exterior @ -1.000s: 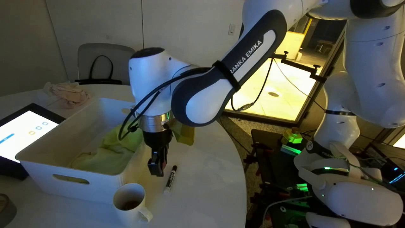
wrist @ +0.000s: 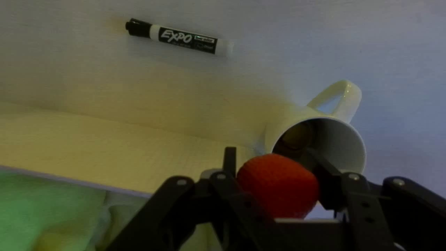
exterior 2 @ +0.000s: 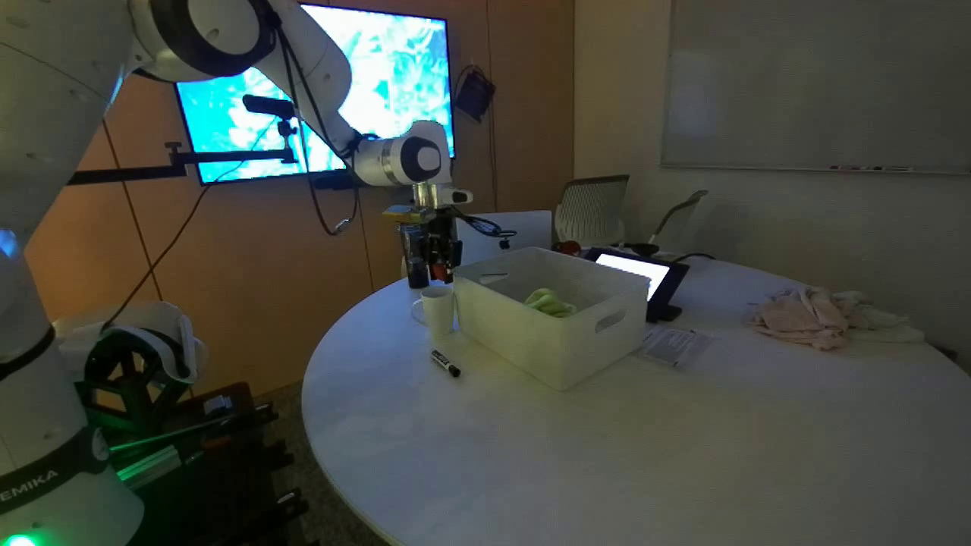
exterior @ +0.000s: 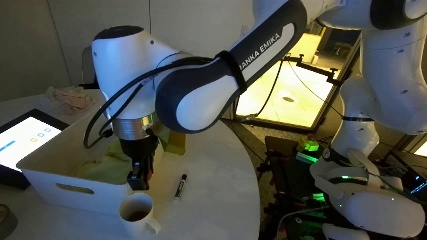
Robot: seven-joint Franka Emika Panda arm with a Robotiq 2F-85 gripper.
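My gripper is shut on a round red object, which sits between its dark fingers in the wrist view. In exterior view 1 the gripper hangs above the white mug, close to the near rim of the white bin; the red thing is almost wholly hidden there. From the wrist, the mug shows its open mouth just beyond the fingertips, with something dark inside. A black-and-white Expo marker lies on the table, apart from the mug.
The white bin holds green cloth and stands beside the mug. Behind it is a lit tablet. Pinkish cloth lies across the table. Bare tabletop stretches out on the marker's side.
In exterior view 1 the arm and gripper have moved left, from near the marker to above the mug by the bin's rim. Mug, marker and bin have stayed put.
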